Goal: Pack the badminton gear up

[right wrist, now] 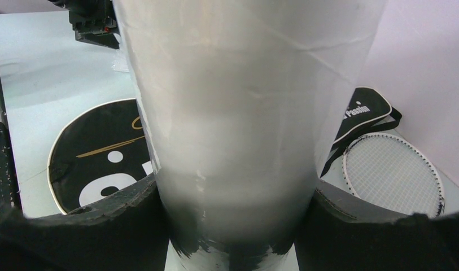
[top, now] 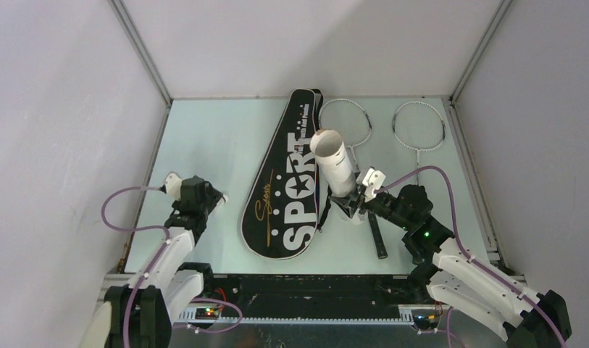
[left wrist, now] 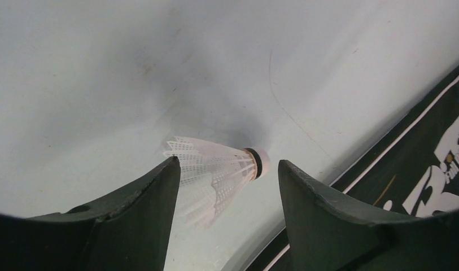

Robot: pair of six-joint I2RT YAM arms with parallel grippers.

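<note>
A white shuttlecock (left wrist: 215, 175) lies on the pale table, with my left gripper open around it, a finger on each side. In the top view this gripper is low at the table's left, mostly hiding the shuttlecock. My right gripper is shut on a white shuttlecock tube (top: 333, 163), held tilted with its open end up, over the space right of the black SPORT racket bag (top: 277, 196), which lies in the middle of the table.
Two rackets lie on the right: one racket (top: 419, 145) at the far right, another racket (top: 361, 109) beside the bag, partly under the held tube. The table's back left is clear. Walls enclose the back and sides.
</note>
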